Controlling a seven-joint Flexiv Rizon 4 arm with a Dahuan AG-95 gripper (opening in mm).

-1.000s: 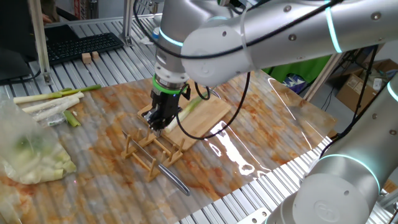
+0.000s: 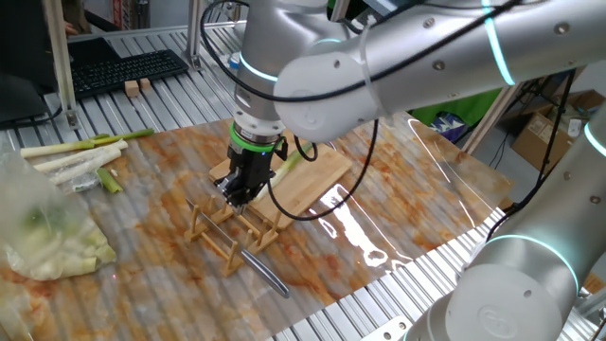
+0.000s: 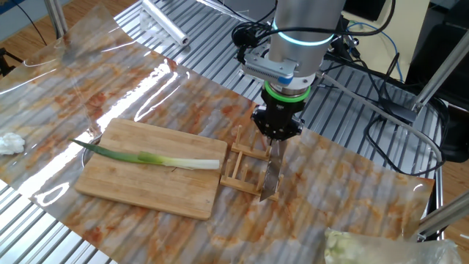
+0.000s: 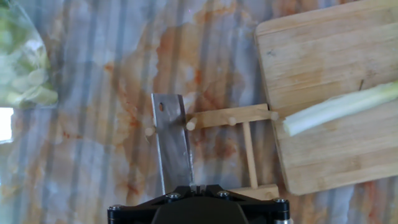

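A knife with a broad metal blade [image 4: 171, 137] rests in a wooden rack [image 2: 227, 248]. Its grey handle [image 2: 266, 273] sticks out past the rack on the side away from the keyboard. Over the rack is my black gripper [image 3: 275, 138], pointing down close to the blade in exterior view 2. Only its black top edge shows at the bottom of the wrist view, where the handle is hidden. Whether the fingers are apart or touch anything is unclear. A leek [image 3: 168, 160] lies across the wooden cutting board [image 3: 139, 194] beside the rack.
A plastic bag of cut vegetables [image 2: 57, 232] sits on the marbled sheet, with loose leeks [image 2: 80, 152] behind it. A keyboard [image 2: 128, 71] and small wooden blocks [image 2: 132, 88] are farther back. Bare sheet [image 2: 142, 298] lies in front of the rack.
The arm and gripper have shifted very slightly above the rack. The knife, rack, board and leek look unmoved.
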